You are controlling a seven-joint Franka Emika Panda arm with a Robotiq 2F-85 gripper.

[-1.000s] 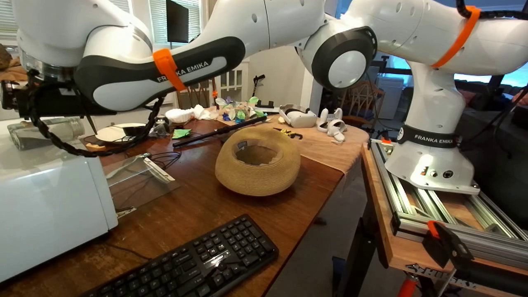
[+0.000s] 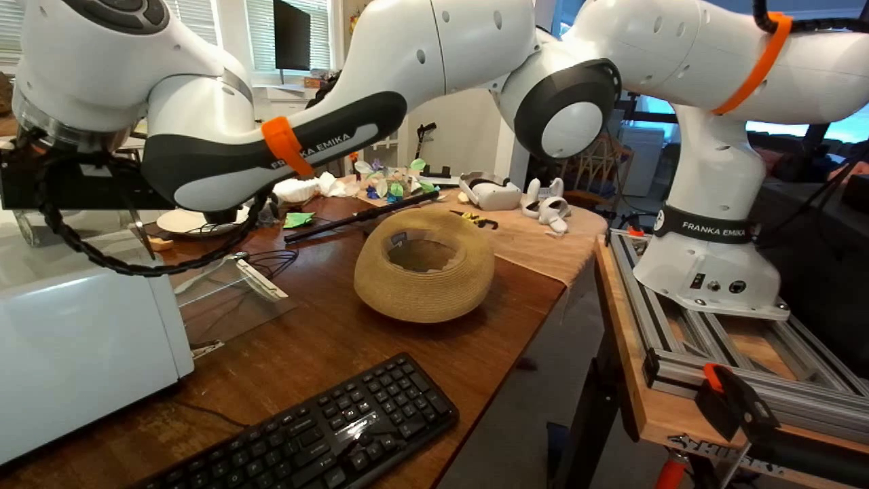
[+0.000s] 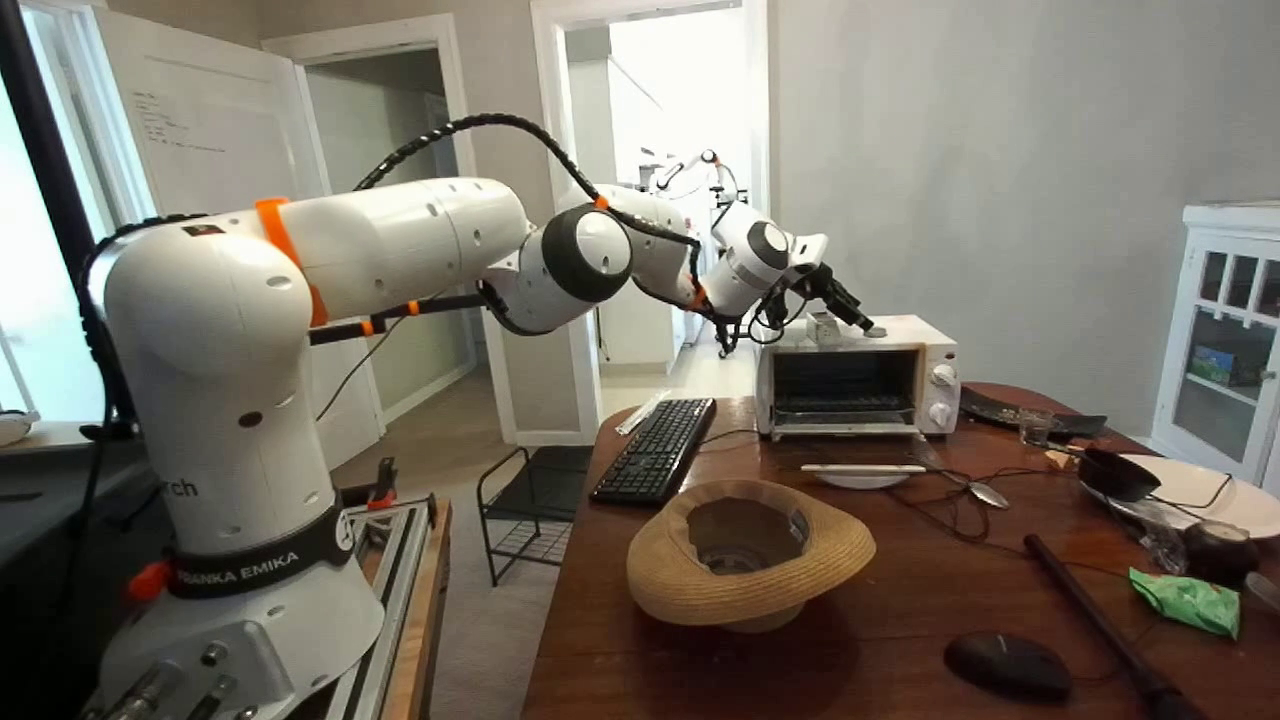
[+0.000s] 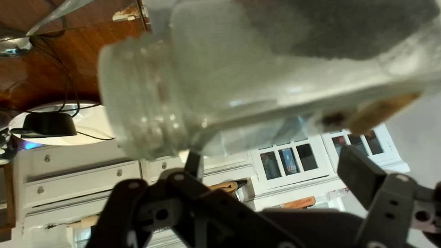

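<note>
In the wrist view a clear glass jar [image 4: 231, 74] fills much of the upper part, lying on its side with its threaded mouth toward the left. My open gripper has its fingertips apart at the picture's lower middle, and nothing shows held between them. The exterior view 2 shows the gripper [image 3: 866, 324] over the white toaster oven [image 3: 936, 348], close to the jar on its top. From the exterior view 1, part of the jar [image 2: 37, 228] shows on the oven, while the fingers are mostly hidden. Exact contact cannot be told.
An upturned straw hat [image 2: 428, 285] and a black keyboard [image 2: 326, 432] rest on the wooden table. A dark stick [image 3: 1098, 624], a mouse [image 3: 1005, 665] and a white plate [image 3: 1248, 498] occupy other parts of it. Clear space lies between keyboard and hat.
The arm's wrist and hand have come down toward the oven top, and now cover more of the jar in the exterior view 1. Hat and keyboard are unmoved.
</note>
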